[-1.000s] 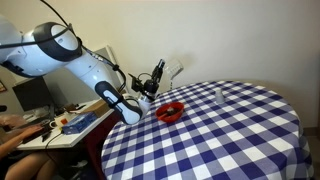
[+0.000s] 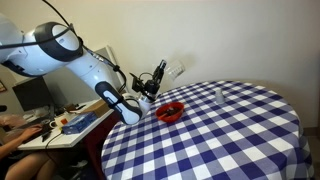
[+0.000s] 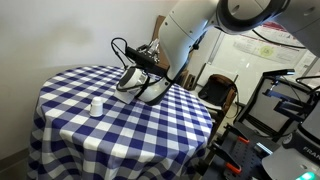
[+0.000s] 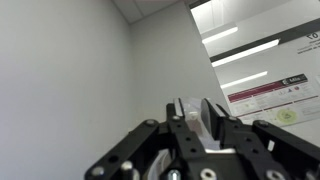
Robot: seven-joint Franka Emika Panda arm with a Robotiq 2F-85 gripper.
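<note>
My gripper (image 2: 163, 70) is raised above the back left of the checked table, shut on a pale, see-through cup (image 2: 176, 69) that is held tilted against the wall. The wrist view shows the gripper's dark fingers (image 4: 178, 130) pointing up toward the ceiling, with a small part of something pale between them. Below the arm, a red bowl (image 2: 170, 117) stands on the cloth; whatever is inside it is too small to make out. In exterior view 2 the arm hides the bowl and I cannot make out the cup.
A small white container (image 2: 220, 95) stands alone on the checked tablecloth (image 2: 235, 140), well to the right of the bowl. Most of the table's front and right is clear. A desk with a monitor (image 2: 33, 95) and a seated person are at the left.
The cup's tilt looks slightly different, while the gripper stays at about the same place. The bowl and the white container have not moved.
</note>
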